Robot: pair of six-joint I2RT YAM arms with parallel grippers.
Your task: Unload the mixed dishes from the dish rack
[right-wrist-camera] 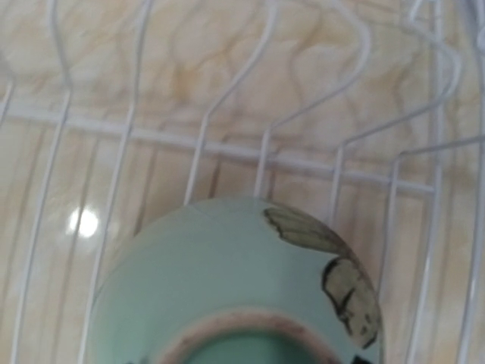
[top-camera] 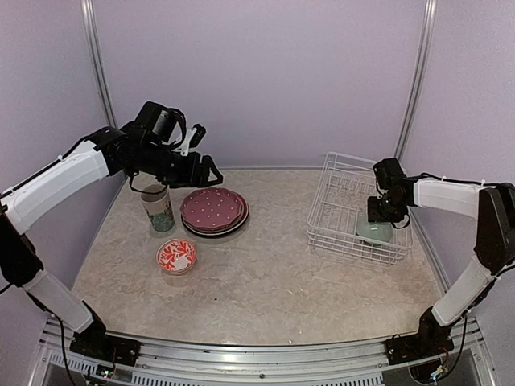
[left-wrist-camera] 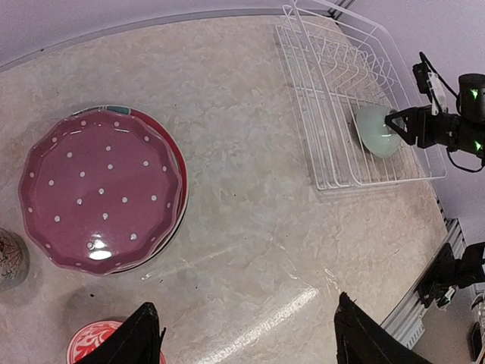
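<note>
A pale green bowl sits in the front part of the white wire dish rack. In the right wrist view the bowl shows its outer side, its foot ring and a dark leaf pattern. My right gripper is at the bowl, touching or nearly touching it. Only dark tips show at that wrist view's bottom edge, so its grip is unclear. My left gripper hangs above the counter with its fingers apart and nothing between them. Stacked plates, a cup and a red-patterned bowl stand on the left.
The counter's middle is clear between the plate stack and the rack. Apart from the green bowl, the rack looks empty. A wall stands close to the rack's right side.
</note>
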